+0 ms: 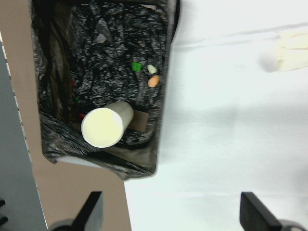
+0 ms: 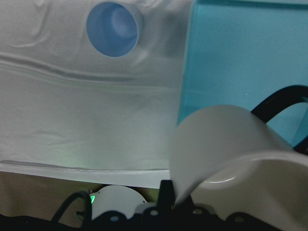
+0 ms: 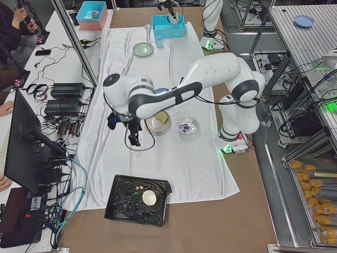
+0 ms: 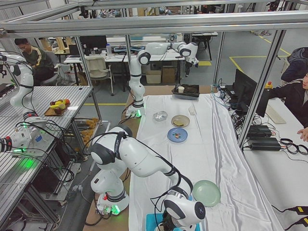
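Observation:
My left gripper (image 3: 131,134) hangs open above the white cloth, with nothing between its fingers. In the left wrist view a black bag-lined bin (image 1: 110,53) holds a white cup (image 1: 103,126), lying tilted, and small scraps. My right gripper is shut on a white mug (image 2: 226,139), held tilted by the blue bin (image 2: 231,53). A blue cup (image 2: 114,29) stands on the cloth beside that bin.
A tan plate (image 4: 180,121) with food, a blue plate (image 4: 177,135), a foil dish (image 3: 187,126) and a green plate (image 3: 142,49) lie on the cloth. A monitor and cables line the left side.

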